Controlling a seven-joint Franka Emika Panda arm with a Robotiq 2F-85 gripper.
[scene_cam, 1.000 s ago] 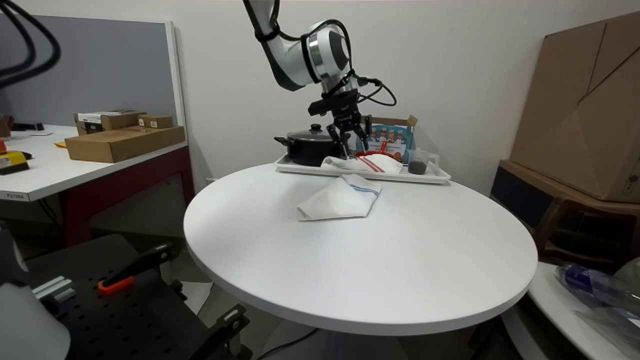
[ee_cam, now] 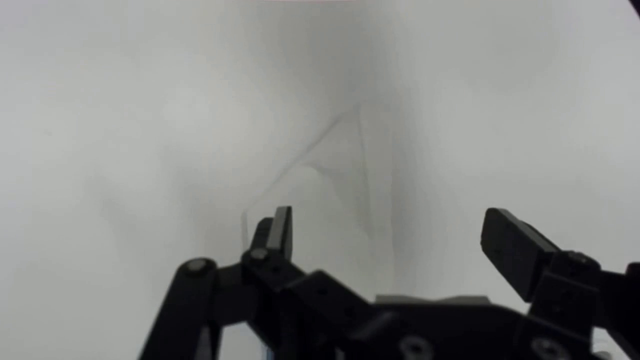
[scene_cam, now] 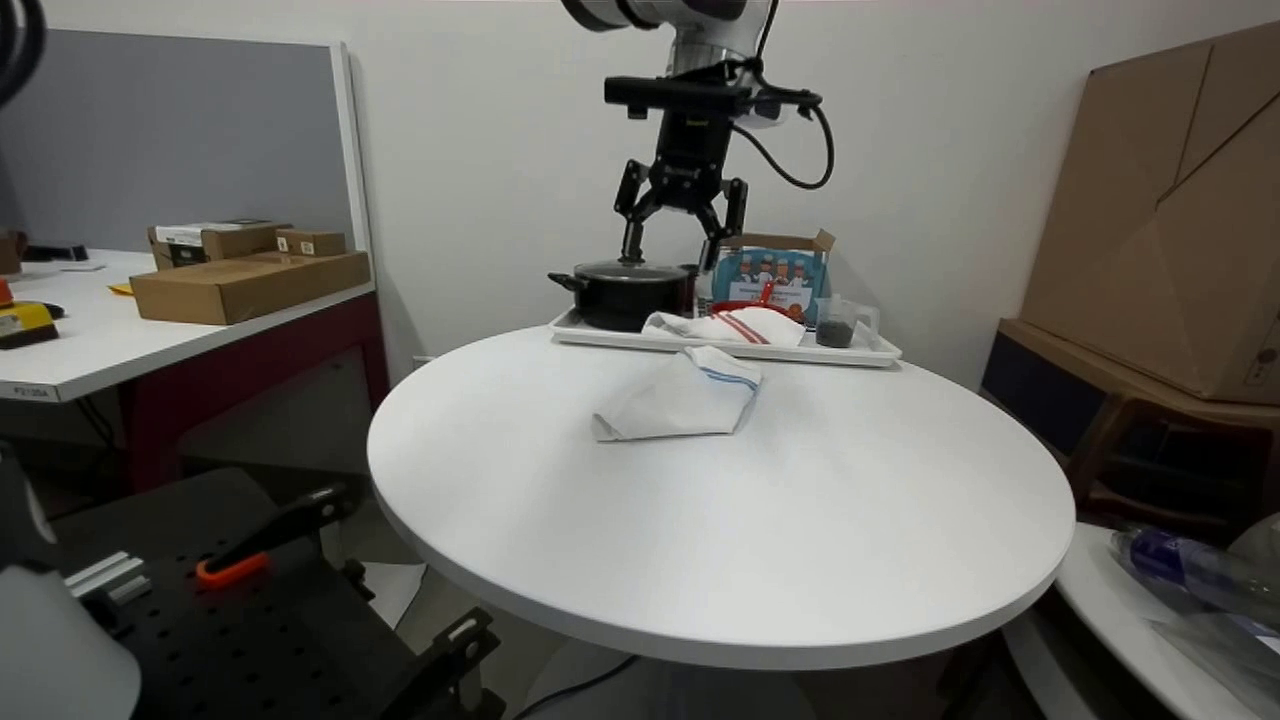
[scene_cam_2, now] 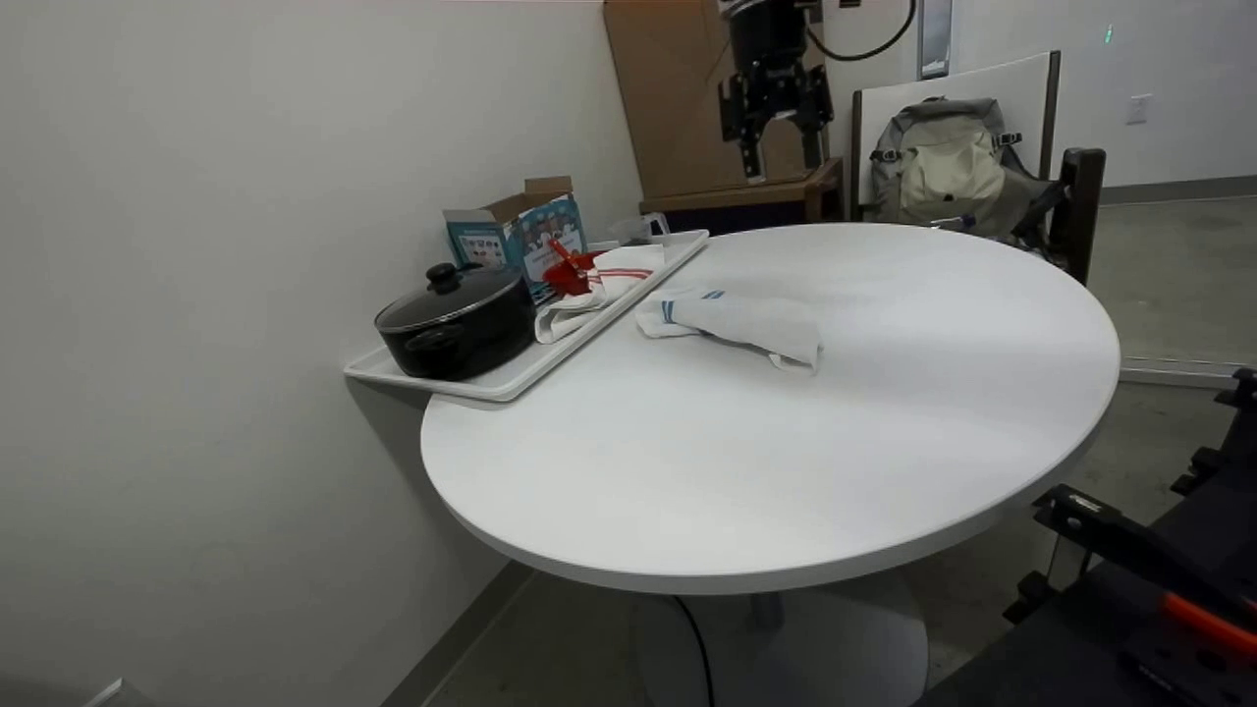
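A white cloth with blue stripes lies folded and a little rumpled on the round white table, towards its back. My gripper hangs in the air well above the table, its fingers spread wide with nothing between them. In the second exterior view the gripper is likewise open, clear of everything below. Seen from the wrist, the cloth lies beneath the open gripper, nearer the left finger, and its lower part is hidden behind the gripper body.
Along the wall a white tray holds a lidded black pot, a white cloth with red stripes, a red item, a blue picture box and a clear cup. The table's front and sides are bare.
My arm has risen, lifting the gripper from low over the tray, and the fingers now stand wider apart in view. The cloths and tray objects look unmoved.
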